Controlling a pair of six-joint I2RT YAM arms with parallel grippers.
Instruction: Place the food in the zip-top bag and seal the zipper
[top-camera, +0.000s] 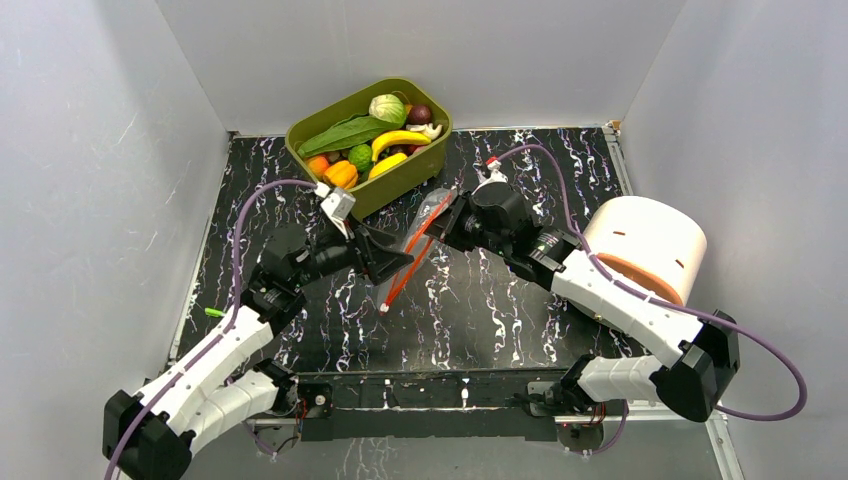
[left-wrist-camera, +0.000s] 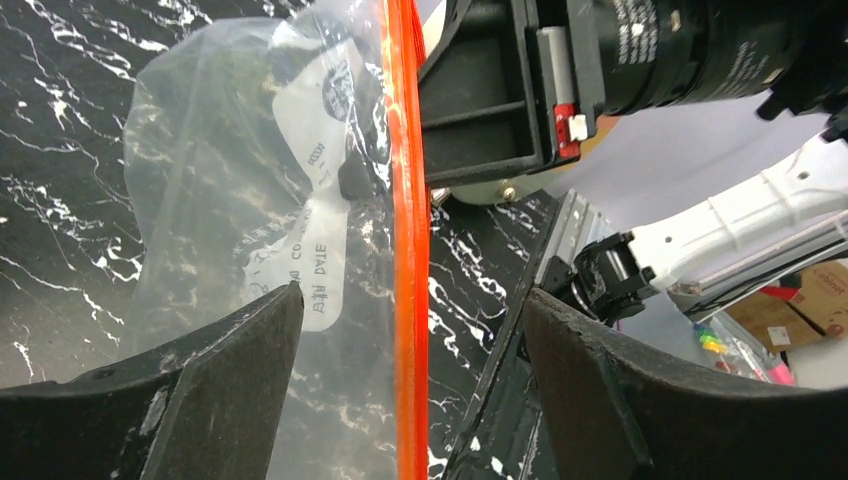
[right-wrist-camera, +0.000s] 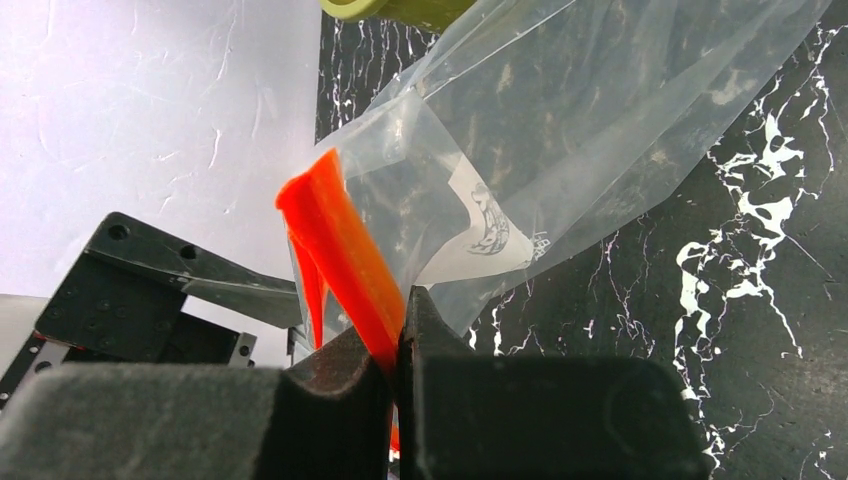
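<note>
A clear zip top bag (top-camera: 420, 245) with an orange zipper hangs between the grippers at the centre. My right gripper is shut on its orange zipper (right-wrist-camera: 340, 240) near one end; the clear film hangs beyond. My left gripper (top-camera: 390, 255) stands open at the lower part of the bag, its fingers either side of the orange strip (left-wrist-camera: 410, 330) in the left wrist view. The food, including a banana (top-camera: 398, 140), cabbage and peppers, lies in a green bin (top-camera: 315, 125) at the back.
A cream cylindrical container (top-camera: 655, 240) stands at the right. The marble-patterned table (top-camera: 480, 330) is clear in front. Grey walls enclose the sides and back.
</note>
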